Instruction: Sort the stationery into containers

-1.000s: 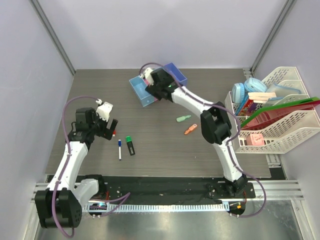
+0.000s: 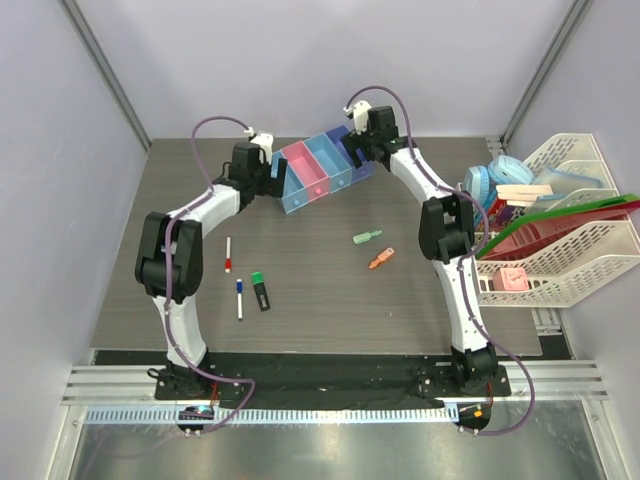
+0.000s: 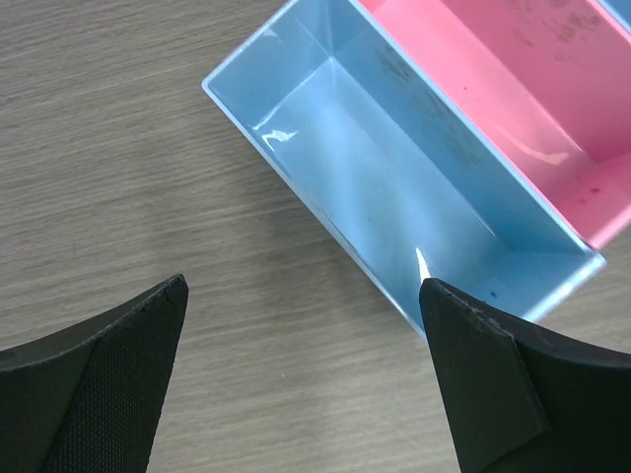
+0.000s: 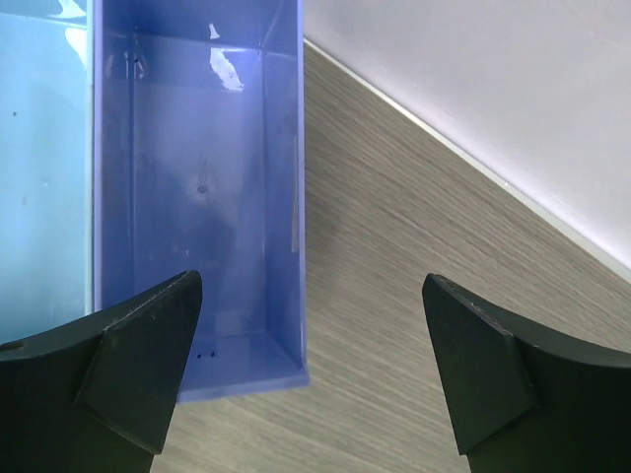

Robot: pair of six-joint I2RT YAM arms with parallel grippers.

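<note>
Four-part row of bins stands askew at the back: a light-blue bin (image 3: 385,158), a pink bin (image 2: 305,165), another light-blue bin (image 2: 329,156) and a dark-blue bin (image 4: 197,187). Those compartments in view look empty. My left gripper (image 2: 279,179) is open over the row's left end, the bin wall partly between its fingers. My right gripper (image 2: 356,151), also open, hovers at the dark-blue bin's right wall with nothing held. On the table lie a red marker (image 2: 228,255), a blue-capped marker (image 2: 239,300), a black green-capped marker (image 2: 261,292), a green bottle (image 2: 367,237) and an orange bottle (image 2: 381,258).
At the right edge, a white basket (image 2: 570,290) holds books, headphones, a pink box (image 2: 510,279) and boards. The back wall (image 2: 420,80) is close behind the bins. Mid-table and front are largely clear.
From the left front, my left arm has swung up to the bins' left end. My right gripper has moved from over the middle bins to the dark-blue one. The stationery lies unmoved.
</note>
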